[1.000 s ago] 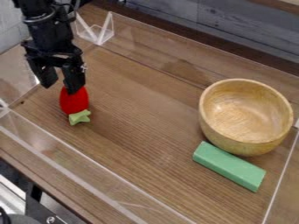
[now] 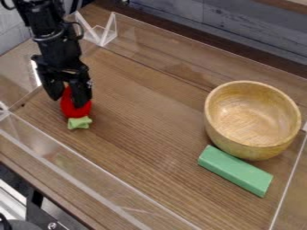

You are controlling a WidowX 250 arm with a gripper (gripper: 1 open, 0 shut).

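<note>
My black gripper (image 2: 64, 90) is at the left, directly over a red strawberry-like object (image 2: 75, 106) with a green leafy top (image 2: 79, 122). Its fingers reach down around the upper part of the red object, which they partly hide; the gripper looks open, and contact is unclear.
A large tan bowl (image 2: 249, 121) is at the right, with a green block (image 2: 234, 171) below it. The middle of the wooden surface (image 2: 156, 108) is clear. A dark wall edge runs along the top right.
The gripper has shifted slightly and now sits lower over the red object. The red object stays in about the same place.
</note>
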